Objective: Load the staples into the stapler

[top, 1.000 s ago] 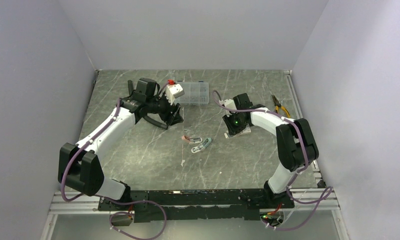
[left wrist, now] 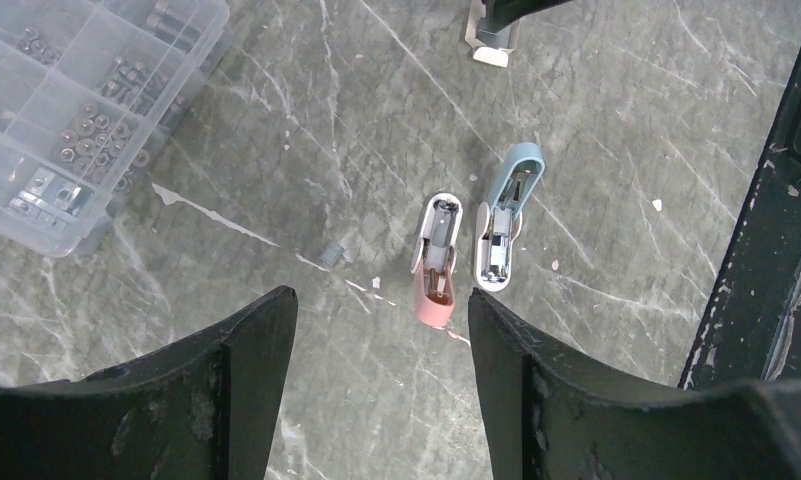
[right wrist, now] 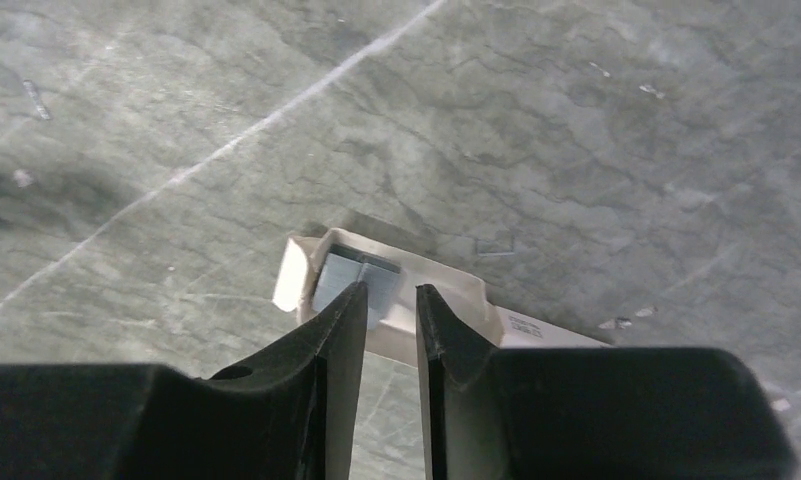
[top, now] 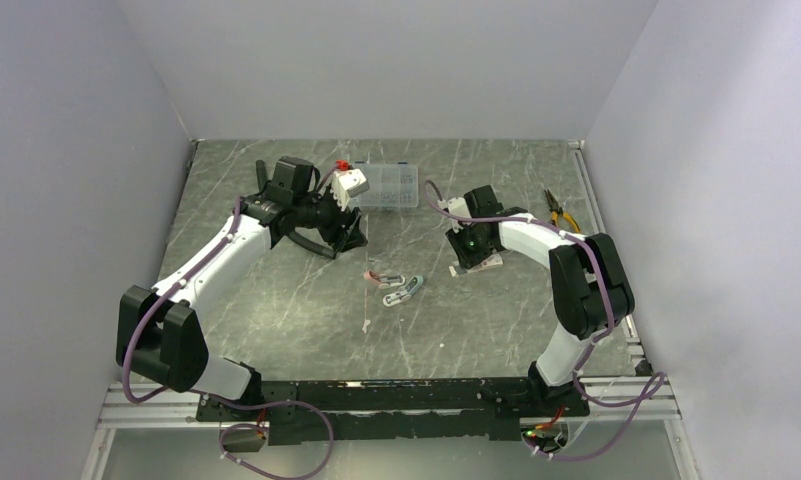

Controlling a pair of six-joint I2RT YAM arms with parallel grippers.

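Observation:
Two small staplers lie opened out on the marble table: a pink one [left wrist: 435, 300] and, beside it, a blue one [left wrist: 516, 170]. A short grey piece [left wrist: 332, 253] rests on the table near the pink stapler. The small open box [right wrist: 456, 285] holds grey staple strips [right wrist: 354, 282] at one end. Over that box is my right gripper, its fingers a narrow gap apart and low near the strips; whether they touch is unclear. My left gripper stands open above the table behind the staplers, nothing between its fingers.
A clear compartment box [top: 386, 186] with small metal parts stands at the back. Yellow-handled pliers [top: 561, 208] lie at the right edge, and a dark curved bar [top: 310, 245] lies beneath the left arm. The front table is mostly clear.
My right arm has shifted very slightly over the staple box. The left arm and both staplers look unmoved.

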